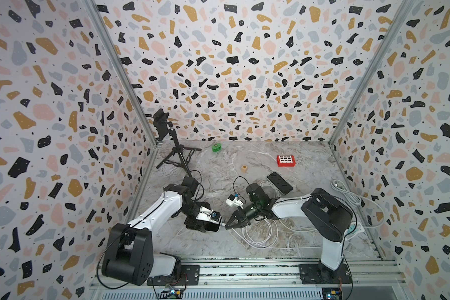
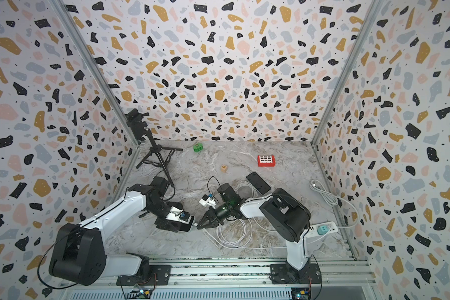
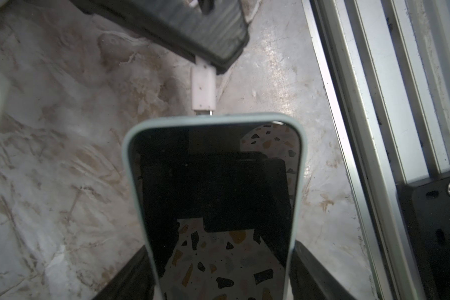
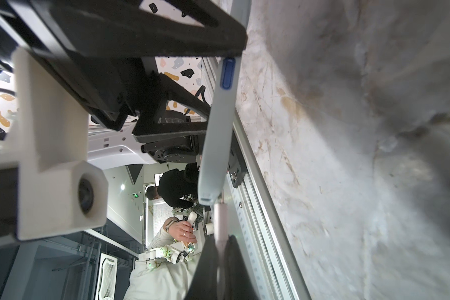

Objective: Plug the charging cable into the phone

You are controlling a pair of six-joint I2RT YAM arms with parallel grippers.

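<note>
My left gripper is shut on the phone, a dark-screened handset in a pale case, gripping it by its long sides above the table. In the right wrist view my right gripper is shut on the white plug of the charging cable. The plug points at the phone's end edge in the left wrist view, a bit left of its middle. Some metal tip shows between plug and edge. From the right wrist, that tip appears offset toward one side of the phone's end; the port itself is hidden.
White cable lies in loops beneath the right arm. Behind that arm rests another dark phone. A power strip sits at the right, a black tripod at the back left. The front table strip is clear.
</note>
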